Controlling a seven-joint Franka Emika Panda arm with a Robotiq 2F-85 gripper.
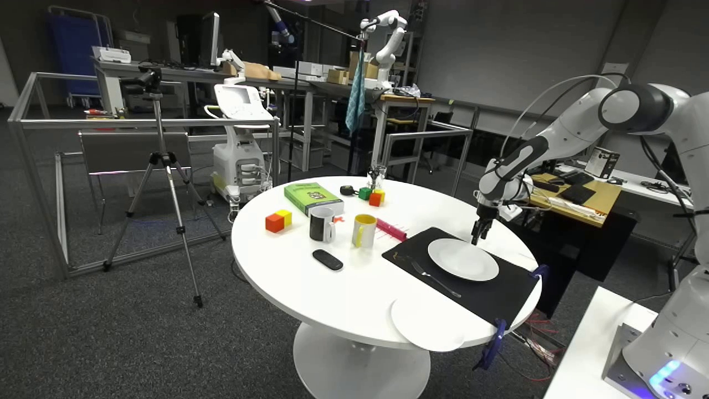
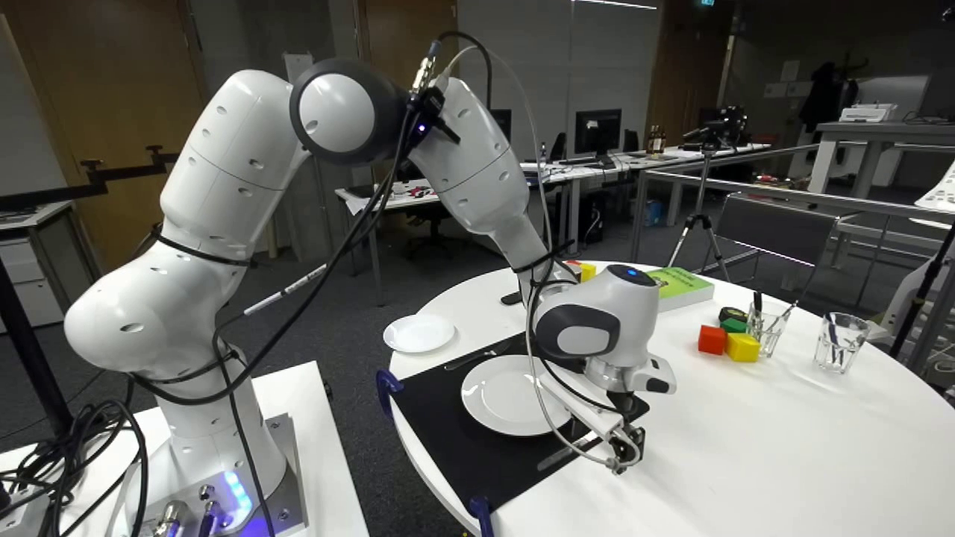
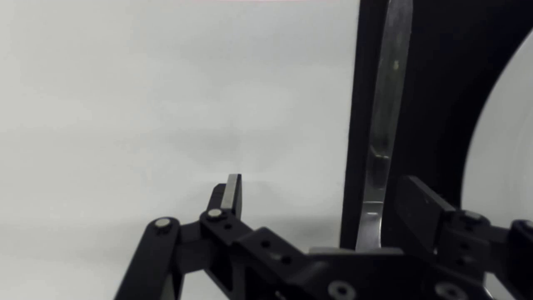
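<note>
My gripper stands open in the wrist view, its two fingers well apart. A shiny metal knife (image 3: 387, 100) lies lengthwise on the edge of the black placemat (image 3: 439, 65). It passes through the gap between the fingers, closer to the right one, and its lower end runs behind the gripper body. No contact with the knife shows. In exterior view 1 the gripper (image 1: 479, 233) points down at the far side of the white plate (image 1: 463, 259). Along the plate's near side rests a fork (image 1: 435, 279). How high the fingertips are above the mat is hard to judge.
Blue clamps (image 1: 490, 346) grip the mat at the table edge. A smaller white plate (image 2: 418, 333) sits beside the mat. Mugs (image 1: 364, 230), a green book (image 1: 312, 198), coloured blocks (image 2: 712, 339) and glasses (image 2: 839, 340) stand farther off. The white tabletop (image 2: 761, 447) beyond the knife is clear.
</note>
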